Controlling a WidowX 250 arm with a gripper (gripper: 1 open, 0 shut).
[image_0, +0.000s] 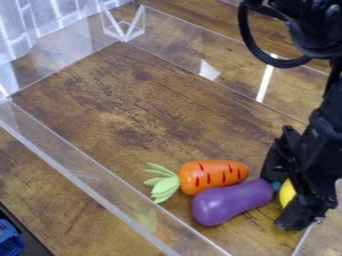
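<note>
The black gripper (297, 185) is at the lower right, its open fingers down around a yellow object (287, 195) that it partly hides. A purple toy eggplant (230, 201) lies just left of the gripper, with a green end near the fingers. An orange toy carrot (211, 174) with pale green leaves lies beside the eggplant, further back and left.
The toys are on a wooden floor (114, 115) inside low clear walls, with a white bracket (123, 25) at the back corner. The middle and left of the enclosed area are clear. A blue object (8, 238) sits outside at the lower left.
</note>
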